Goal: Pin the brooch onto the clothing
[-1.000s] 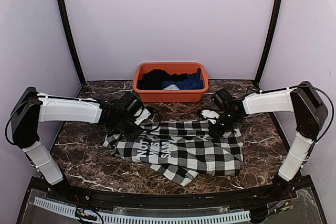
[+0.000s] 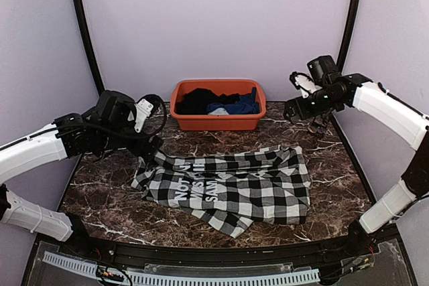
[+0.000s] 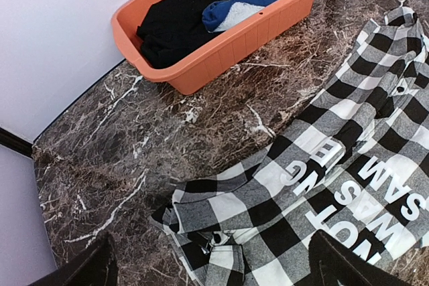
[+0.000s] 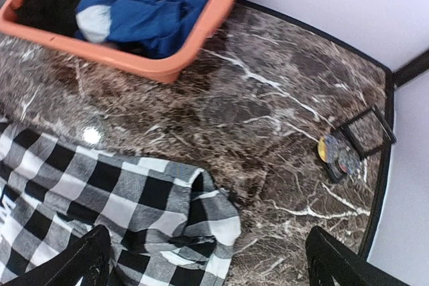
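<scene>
The black-and-white checked garment [image 2: 261, 199] with white lettering lies spread, wrinkled along its upper edge, on the marble table [image 2: 107, 199]. My left gripper [image 2: 151, 142] hangs open above the garment's upper left; its dark fingers [image 3: 342, 272] frame that corner in the left wrist view. My right gripper [image 2: 292, 110] is raised above the back right of the table, open and empty. In the right wrist view a small yellow-and-pink round item [image 4: 335, 155] stands at a black frame at the back right; whether it is the brooch I cannot tell.
An orange bin [image 2: 218, 122] with black and blue clothes sits at the back centre. Pale walls close in the sides and back. Bare table surrounds the garment.
Both arms have lifted away from the garment and moved outward: the left one to the left, the right one up and to the back right. The garment looks unchanged.
</scene>
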